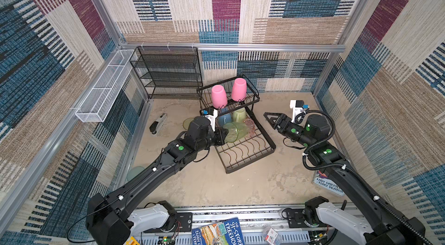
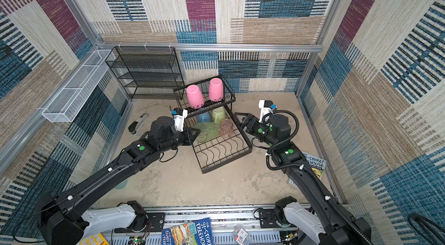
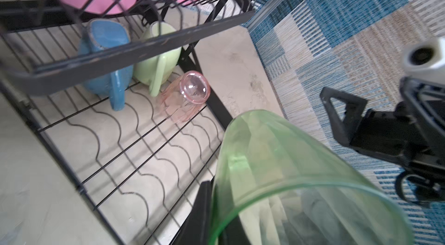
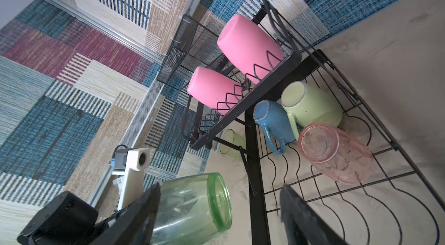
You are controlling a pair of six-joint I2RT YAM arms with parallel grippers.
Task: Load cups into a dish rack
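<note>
A clear green cup is tilted above the dish rack, with my left gripper shut on its thin wall near the rim. Its fingers are partly hidden by the cup. My right gripper stands partly open and empty, right of the rack. On the lower rack are a blue mug, a light green mug and an upside-down clear pink cup. Two pink cups rest upside down on the upper tier.
Another yellow-green glass stands on the table left of the rack, and a greenish round item lies by the left arm. A box cutter and a black wire shelf are farther left. The rack's front slots are empty.
</note>
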